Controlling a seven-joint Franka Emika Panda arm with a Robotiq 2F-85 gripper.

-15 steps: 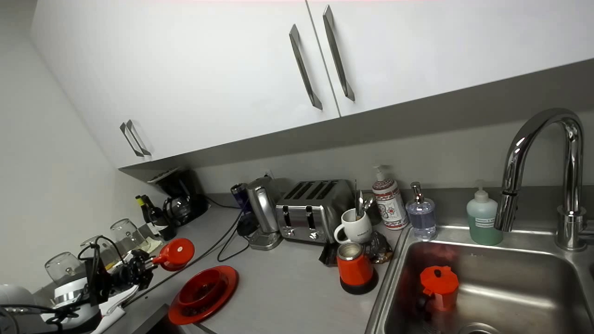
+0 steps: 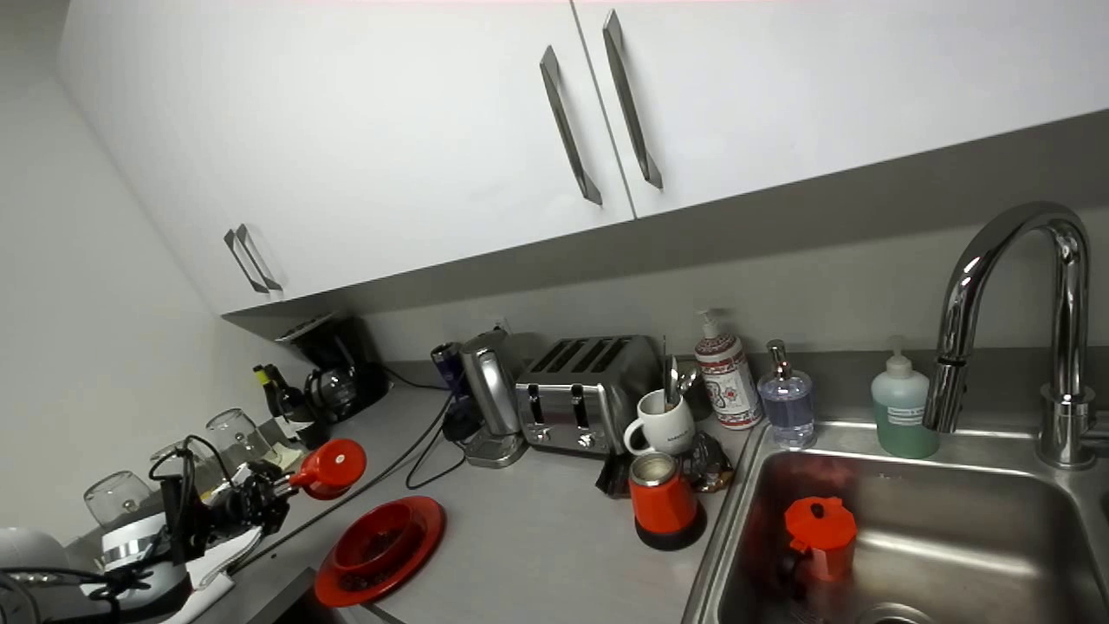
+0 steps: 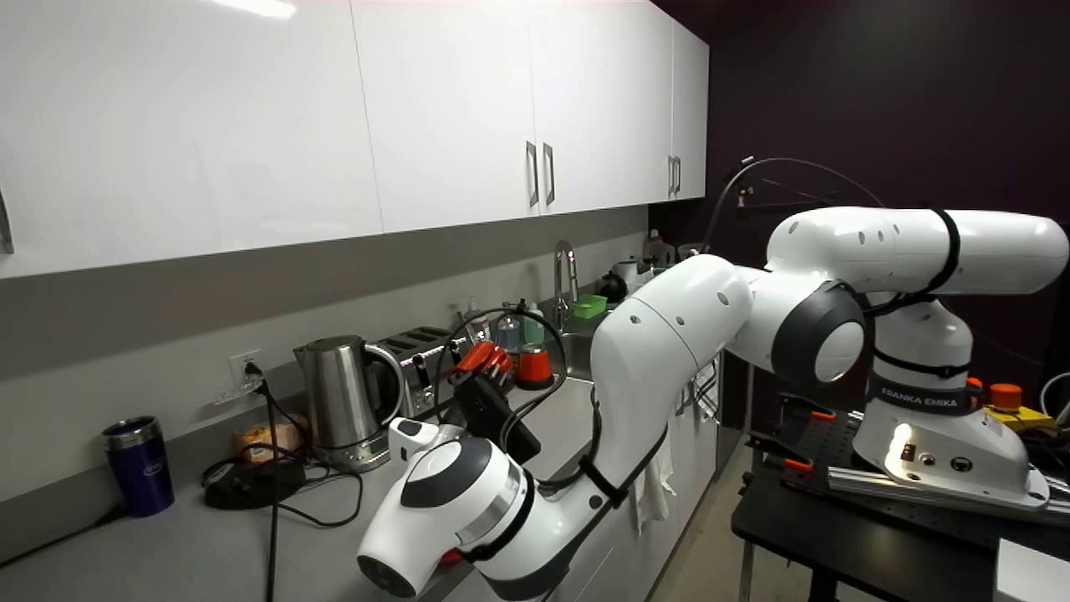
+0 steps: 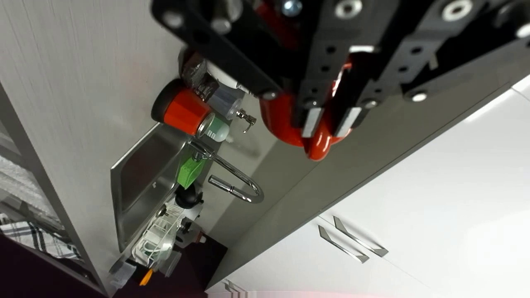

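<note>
A red mug (image 2: pixel 340 464) hangs in the air above the left part of the counter, with my gripper (image 2: pixel 287 485) shut on its handle. Seen from the wrist, the glossy mug (image 4: pixel 279 121) shows behind and between the two fingers, the handle sticking out past the pale fingertips (image 4: pixel 311 122). Much of the mug is hidden there by the gripper's linkages. Exterior view 2 shows the mug (image 3: pixel 484 357) only in part, beyond the dark gripper body.
Below and right of the mug, a red bowl (image 2: pixel 377 539) rests on a red plate (image 2: pixel 431 536). Along the back stand a kettle (image 2: pixel 489 389), a toaster (image 2: pixel 569 406) and a white mug (image 2: pixel 662 426). An orange-red pot base (image 2: pixel 663 506) is beside the sink (image 2: pixel 717 562). The counter's middle is clear.
The red mug and my gripper have risen slightly and shifted a little to the right in exterior view 1. Everything on the counter looks the same.
</note>
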